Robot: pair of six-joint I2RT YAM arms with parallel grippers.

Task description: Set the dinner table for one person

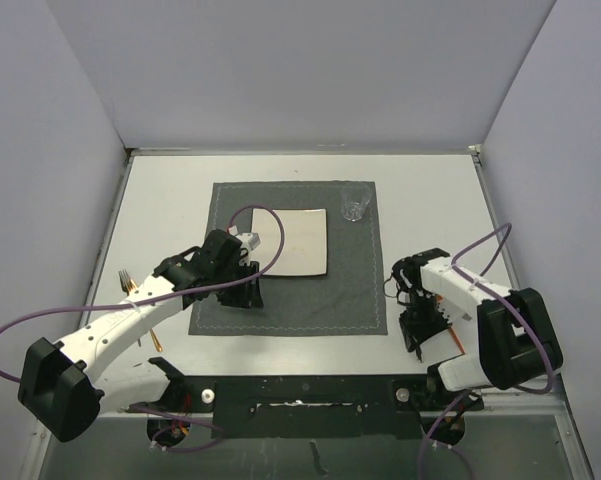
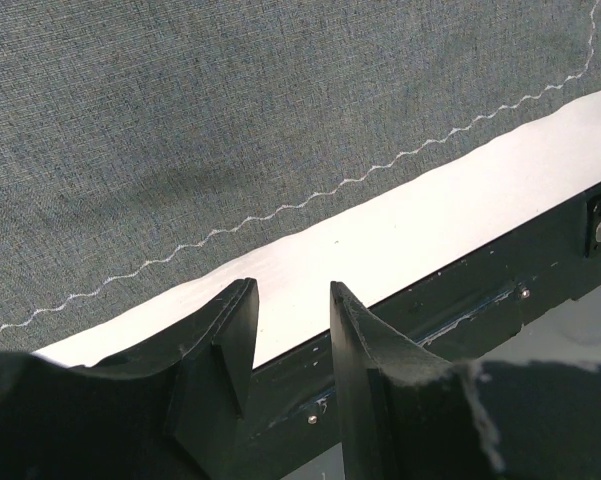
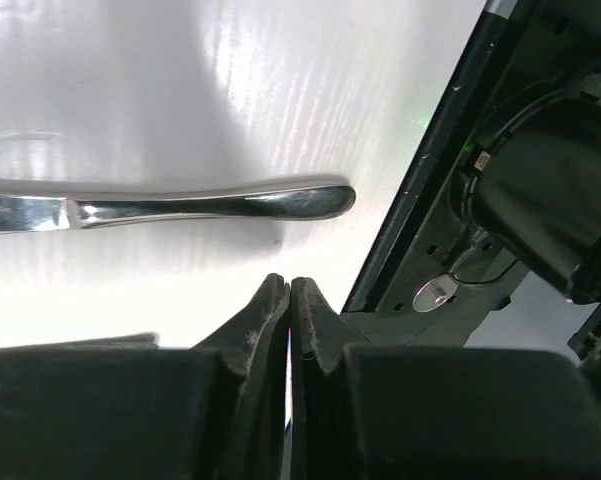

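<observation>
A grey placemat (image 1: 280,310) with stitched edge holds a square cream plate (image 1: 289,240) and a clear glass (image 1: 355,202) at upper right. My left gripper hangs over the mat's front area, fingers apart, nothing between them. My right gripper is shut with nothing showing between its fingers, over the white table at front right. A metal knife (image 3: 210,208) lies just beyond it in the right wrist view. Forks and other cutlery (image 1: 148,325) lie at far left, partly hidden by the left arm.
The black front rail (image 1: 300,398) runs along the near edge. An orange-handled item (image 1: 456,338) lies beside the right arm. The table behind the mat is clear.
</observation>
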